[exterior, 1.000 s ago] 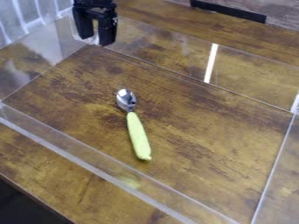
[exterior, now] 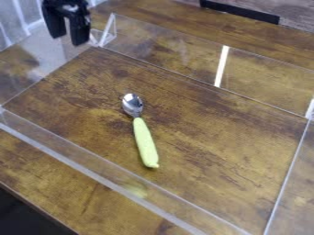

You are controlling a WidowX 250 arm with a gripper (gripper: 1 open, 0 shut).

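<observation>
A spoon with a shiny metal bowl and a pale green handle (exterior: 145,142) lies on the wooden surface, a little left of the middle of the view, bowl toward the back. My dark gripper (exterior: 72,35) hangs at the top left, blurred and partly out of frame, well apart from the spoon. I cannot tell how its fingers stand.
A clear low-walled enclosure (exterior: 221,66) with a white tape strip surrounds the wooden surface (exterior: 227,138). A dark slot sits at the back edge. The floor around the spoon is clear.
My gripper has moved left. The spoon has not moved.
</observation>
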